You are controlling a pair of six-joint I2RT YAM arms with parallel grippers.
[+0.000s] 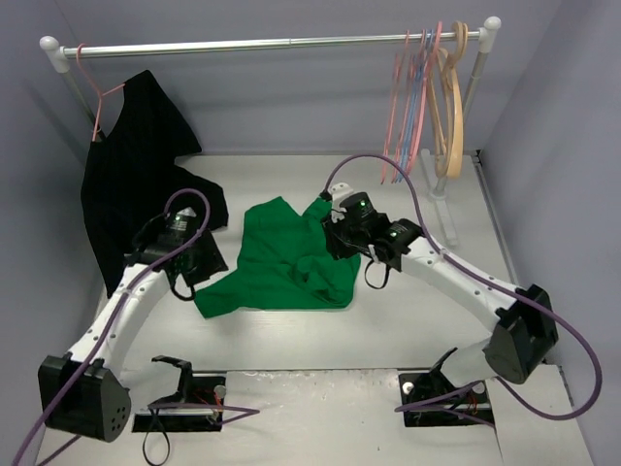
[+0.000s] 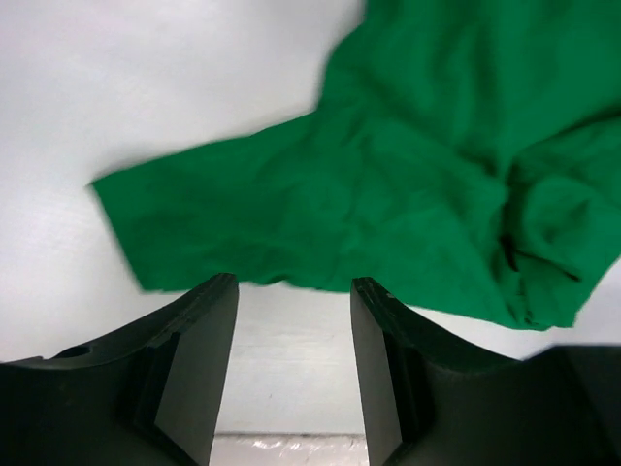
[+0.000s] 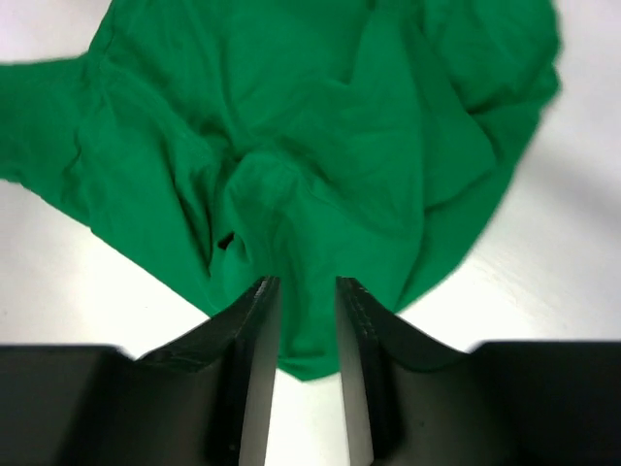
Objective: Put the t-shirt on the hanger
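A green t-shirt (image 1: 281, 262) lies crumpled on the white table, one sleeve spread toward the left. Over its left end hovers my left gripper (image 1: 212, 260); in the left wrist view its fingers (image 2: 199, 364) stand wide apart with only bare table between them. My right gripper (image 1: 338, 238) is above the shirt's right side. The right wrist view shows its fingers (image 3: 250, 364) parted, the lower part of the cloth (image 3: 320, 233) beneath them and not gripped. Pink, blue and wooden hangers (image 1: 419, 107) hang at the rail's right end.
The silver rail (image 1: 272, 45) spans the back. A black garment (image 1: 136, 184) on a pink hanger (image 1: 99, 92) hangs at the left, close behind my left arm. Bare table (image 1: 291, 340) shows in front of the shirt.
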